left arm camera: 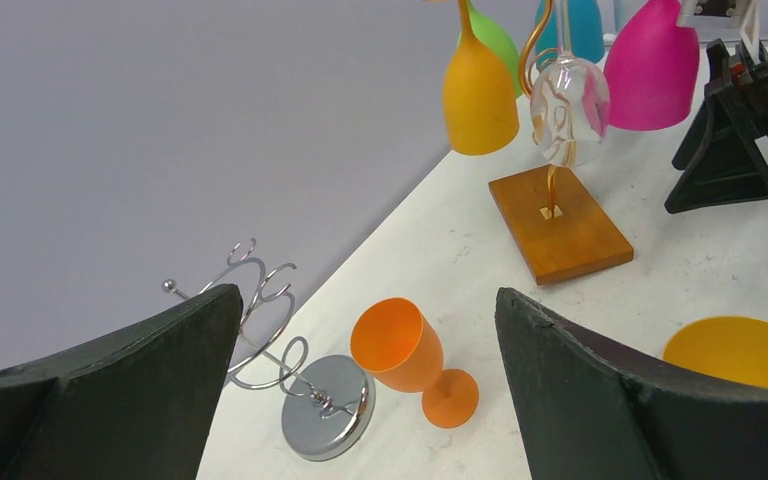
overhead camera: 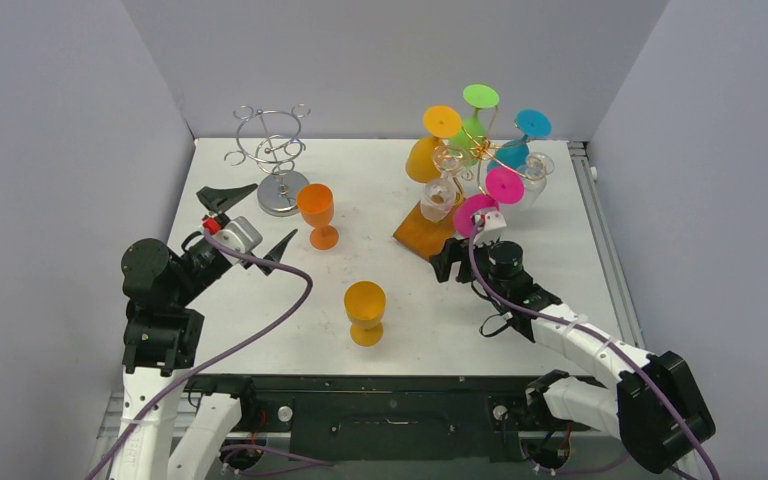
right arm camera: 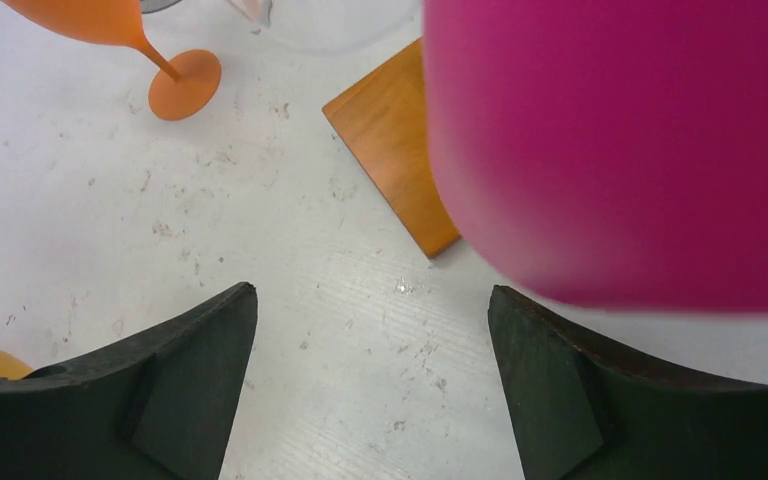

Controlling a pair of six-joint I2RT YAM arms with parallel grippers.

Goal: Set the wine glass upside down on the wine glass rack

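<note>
The gold wine glass rack, with its wooden base point(overhead camera: 425, 232), stands right of the table's middle and leans right in the top view. From it hang upside down a pink glass point(overhead camera: 505, 185), yellow point(overhead camera: 423, 160), green point(overhead camera: 467, 141) and blue point(overhead camera: 533, 123) ones, and two clear glasses point(overhead camera: 438, 200). Close beside the pink bowl point(right arm camera: 620, 150) is my right gripper, open and empty; whether they touch, I cannot tell. Over the table's left part my left gripper point(overhead camera: 275, 210) is open, nothing between its fingers.
A silver rack point(overhead camera: 278, 192) stands empty at the back left. Upright near it is an orange glass point(overhead camera: 316, 204); a yellow-orange glass point(overhead camera: 365, 303) stands front centre. Free table lies between these glasses and the wooden base. Walls bound the sides and back.
</note>
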